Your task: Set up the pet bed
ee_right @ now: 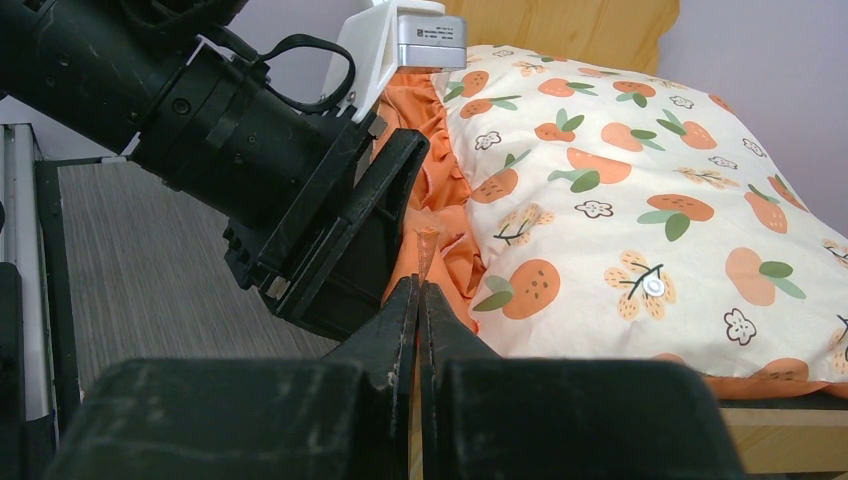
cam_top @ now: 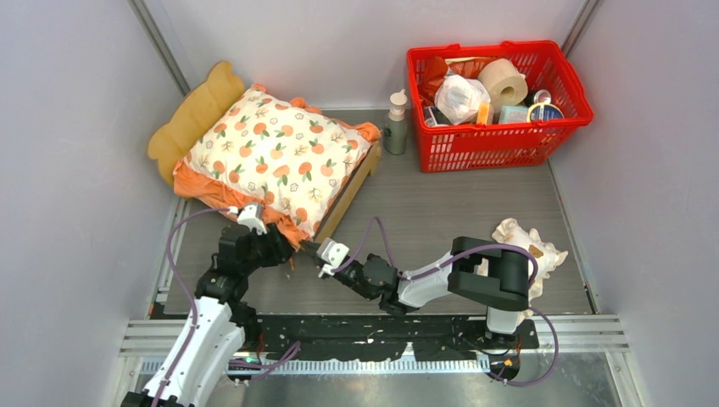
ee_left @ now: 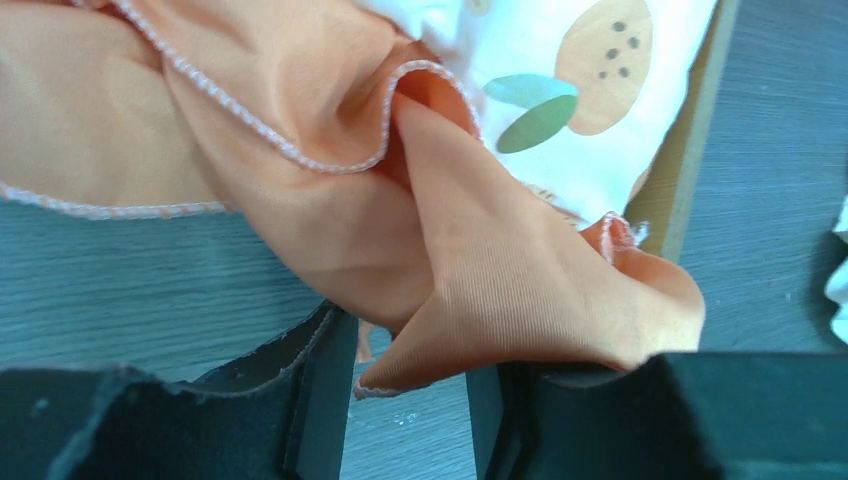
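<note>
The wooden pet bed point(cam_top: 354, 186) with its yellow headboard point(cam_top: 182, 127) holds a white mandarin-print cushion point(cam_top: 271, 157) ringed by an orange ruffled cloth point(ee_left: 280, 220). At the bed's near corner, my left gripper stands part open, fingers apart beneath the drooping orange corner; whether they touch it is unclear. My right gripper point(cam_top: 305, 246) faces it at that corner, shut on a small orange cloth tip, which rises above its fingertips point(ee_right: 432, 310) in the right wrist view.
A red basket point(cam_top: 500, 153) of goods stands at the back right, with a pump bottle point(cam_top: 394, 127) beside it. A small cream ruffled pillow point(cam_top: 543, 259) lies at the right, partly behind my right arm. The floor between the bed and the cream pillow is clear.
</note>
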